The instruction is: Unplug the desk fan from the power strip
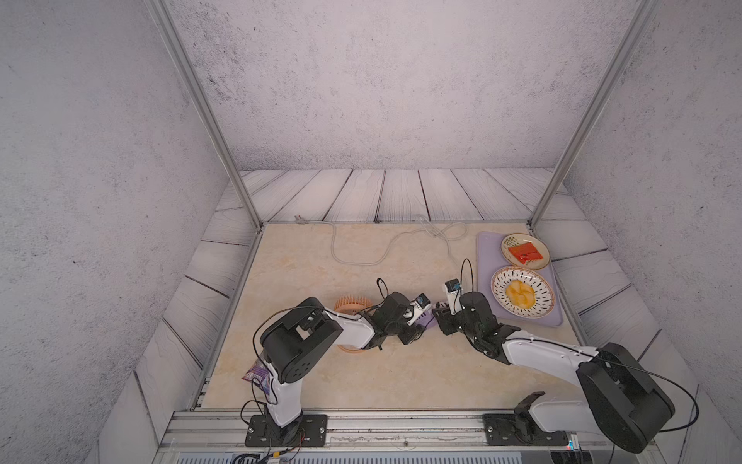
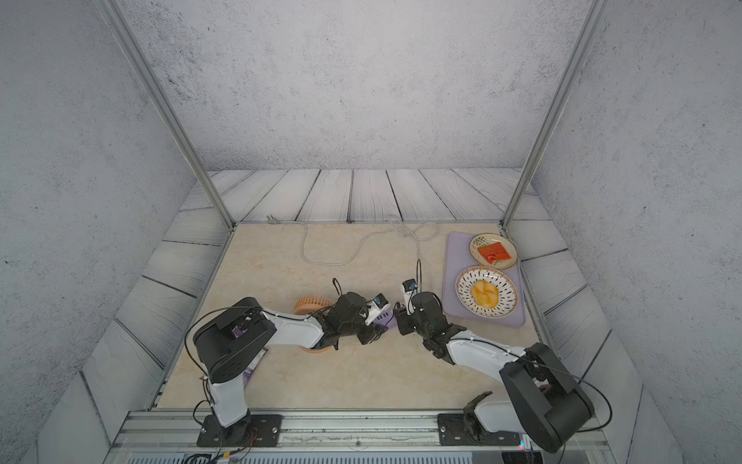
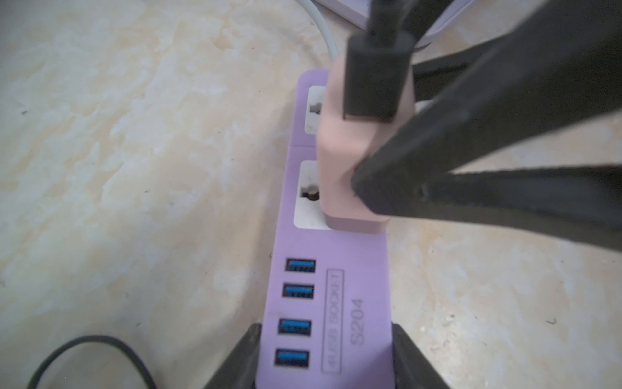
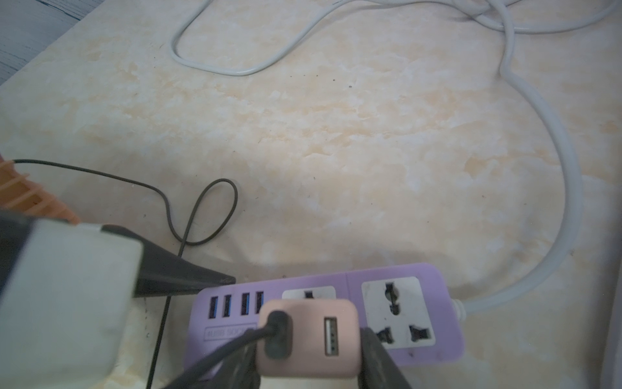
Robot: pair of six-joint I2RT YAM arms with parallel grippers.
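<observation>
The purple power strip (image 3: 353, 285) lies on the table, its USB end between the fingers of my left gripper, which is shut on it. Over its sockets is a pink plug block (image 4: 307, 314) with a black cable (image 4: 223, 359) attached. My right gripper is shut on that block from both sides. Whether its prongs are in the socket is hidden. The peach-coloured ribbed fan (image 1: 352, 301) sits partly under my left arm; a thin black cord (image 4: 152, 188) runs from its side.
A white cord (image 4: 563, 175) leaves the strip's far end and curls across the back of the table. To the right, a lilac tray (image 1: 489, 259) carries a plate of red food (image 1: 525, 252) and a bowl of yellow food (image 1: 520, 293). The table's front middle is clear.
</observation>
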